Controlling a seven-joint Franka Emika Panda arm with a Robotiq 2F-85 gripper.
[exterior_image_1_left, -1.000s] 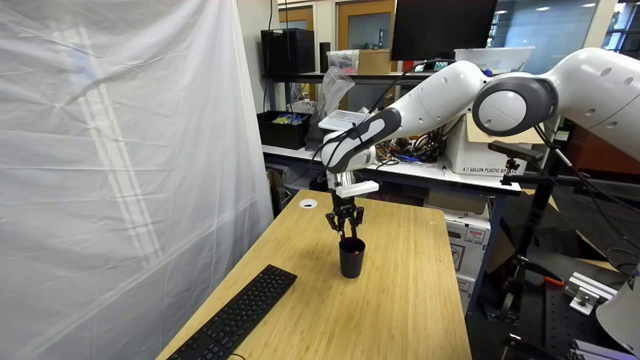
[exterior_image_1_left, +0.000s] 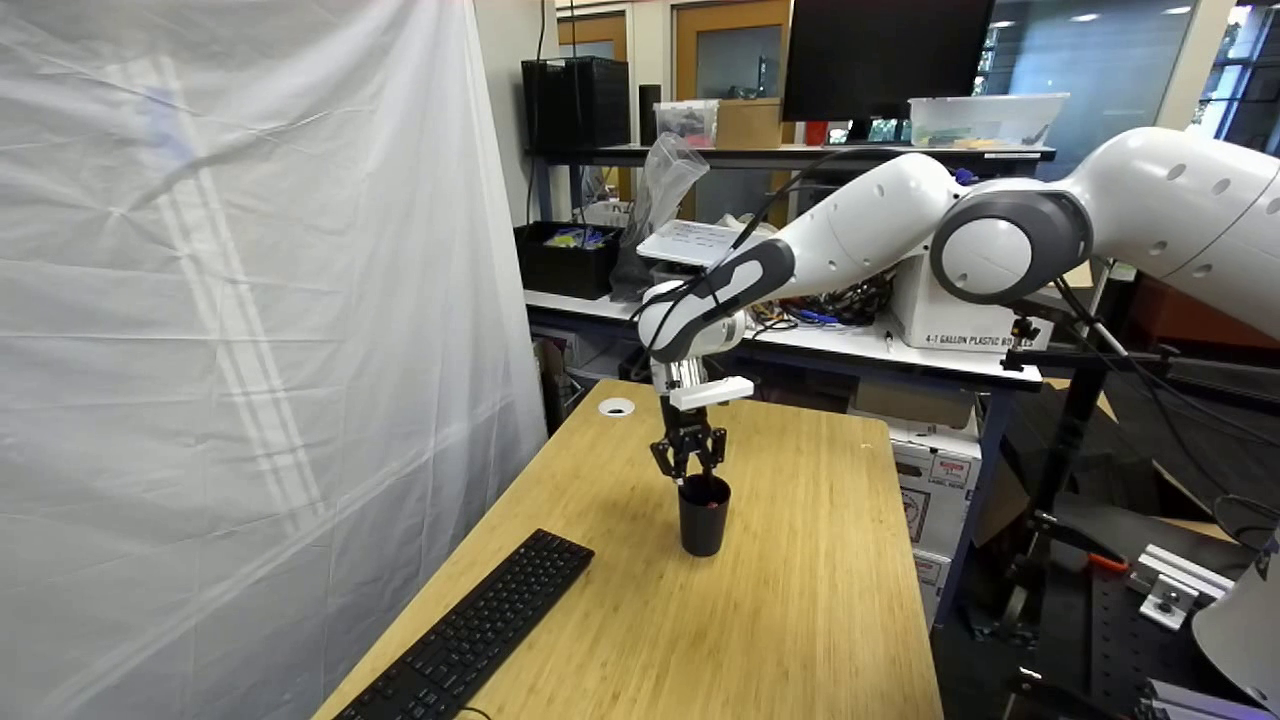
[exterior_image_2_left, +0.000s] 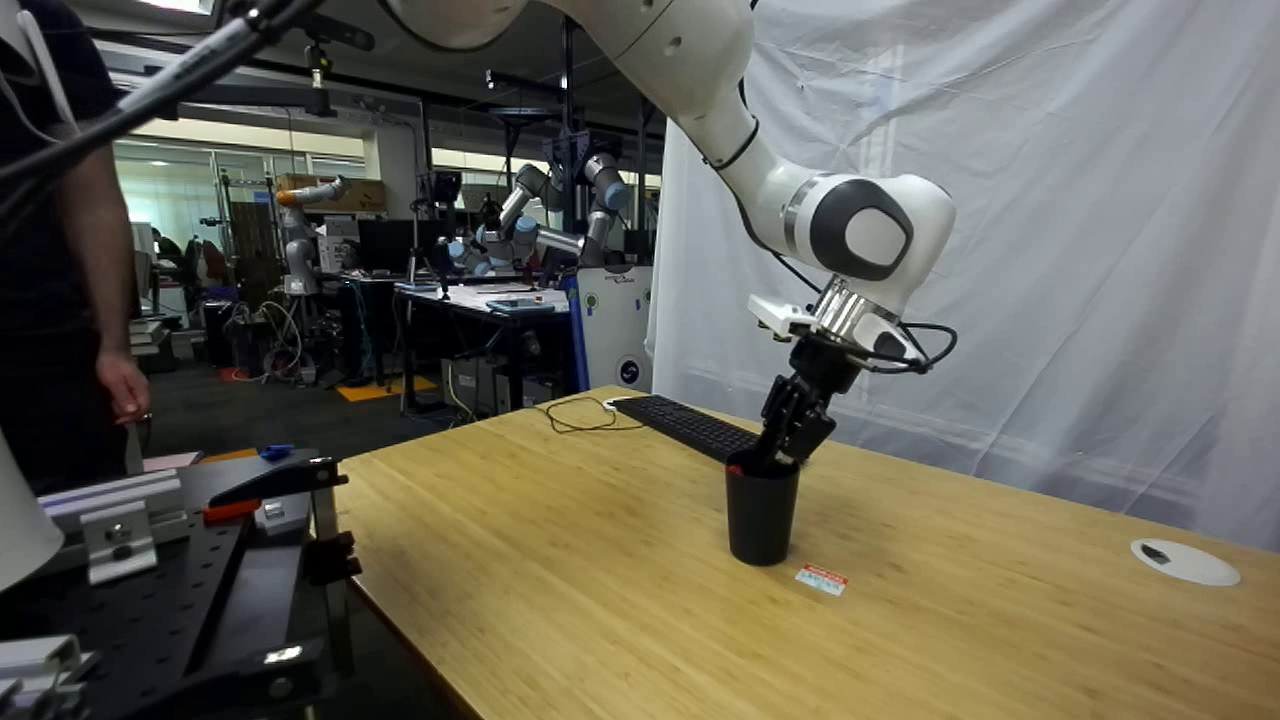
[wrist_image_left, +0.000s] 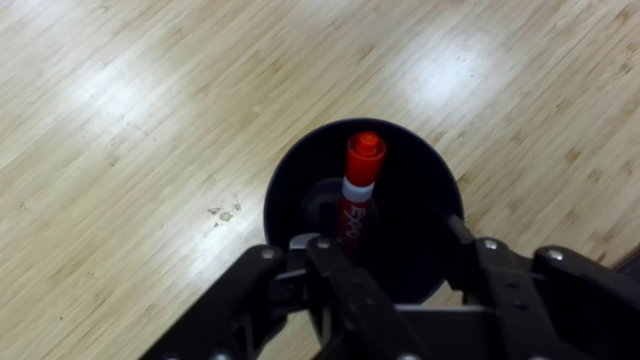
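A black cup (wrist_image_left: 414, 156) stands upright on the wooden table, below my gripper. Inside it a red Expo marker (wrist_image_left: 361, 162) leans with its red cap up; its lower end is hidden by a finger and shadow. My fingers are apart, one towards the left of the cup's mouth and the other near its right rim, with the marker in the space ahead of them, closer to the left finger. In exterior view 1 the gripper (exterior_image_1_left: 695, 475) points down into the cup (exterior_image_1_left: 703, 528). Exterior view 2 shows it tilted, fingertips at or inside the mouth.
A black keyboard (exterior_image_1_left: 474, 630) lies along the table's left side. Close to the cup is a small red-and-white label (exterior_image_2_left: 822, 580). A white round piece (exterior_image_2_left: 1185, 562) sits at the table's far end. Right of the cup the table (exterior_image_1_left: 816, 540) is clear.
My gripper has come down a little, its fingers now lower at the cup's mouth. The arm links have shifted slightly left and down in the view. The cup has not moved.
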